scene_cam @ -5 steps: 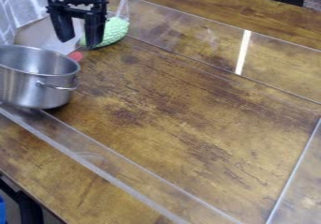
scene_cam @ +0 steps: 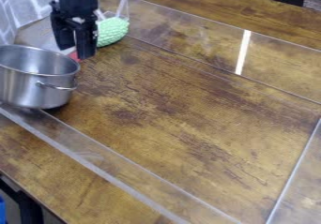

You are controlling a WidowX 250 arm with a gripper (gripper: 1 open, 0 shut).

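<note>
My black gripper [scene_cam: 74, 38] hangs at the upper left, pointing down just behind a steel pot [scene_cam: 36, 78]. A small pink-red thing [scene_cam: 74, 55] shows just below its fingers, partly hidden by the pot. I cannot tell whether the fingers hold it or how wide they stand. To the right of the gripper lies a light green, bumpy object [scene_cam: 108, 31] against the back.
A wooden tabletop [scene_cam: 189, 115] is clear across the middle and right. Transparent strips or panels [scene_cam: 126, 181] run along its near left, back and right edges.
The gripper has moved down from above the back left toward the red thing behind the pot. The pot and green object look unchanged.
</note>
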